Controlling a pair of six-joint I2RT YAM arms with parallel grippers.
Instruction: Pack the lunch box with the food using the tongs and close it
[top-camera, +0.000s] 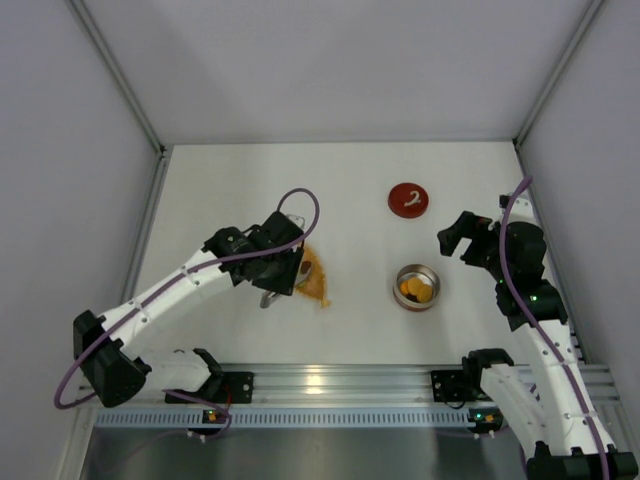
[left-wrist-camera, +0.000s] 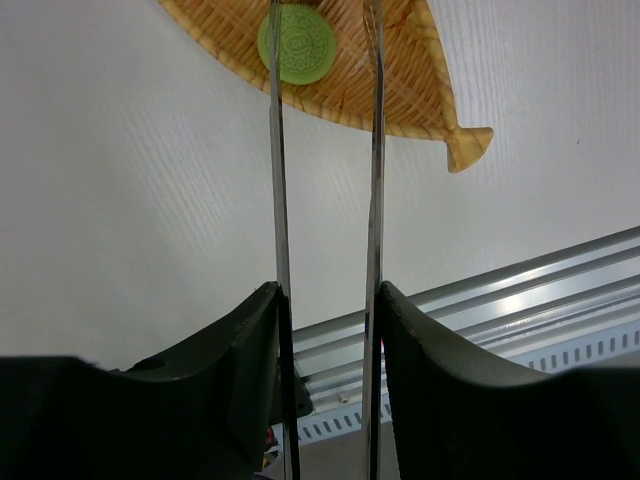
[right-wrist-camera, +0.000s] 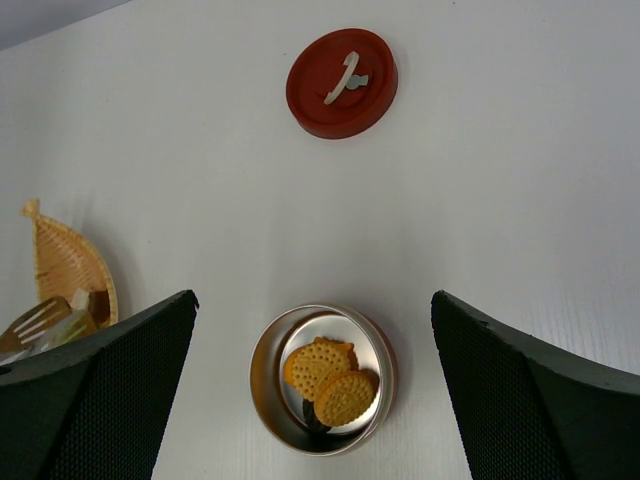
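Long metal tongs (left-wrist-camera: 376, 180) are in my left gripper, which is shut on them. Their far ends reach over a woven leaf-shaped basket (left-wrist-camera: 455, 140). A round green cookie (left-wrist-camera: 303, 45) lies in it beside the tongs; whether anything is between the tips cannot be seen. Brown and pale pieces (right-wrist-camera: 95, 303) also show in the basket. The round steel lunch box (right-wrist-camera: 262, 380) stands uncovered, holding yellow cookies (right-wrist-camera: 345, 397) and something dark. Its red lid (right-wrist-camera: 340, 115) with a white handle lies apart, farther back. My right gripper (top-camera: 450, 237) is open and empty above the table's right side.
The white table (top-camera: 350, 180) is clear between basket, lunch box and lid, and along the back. A metal rail (top-camera: 330, 378) runs along the front edge. Grey walls enclose the sides and back.
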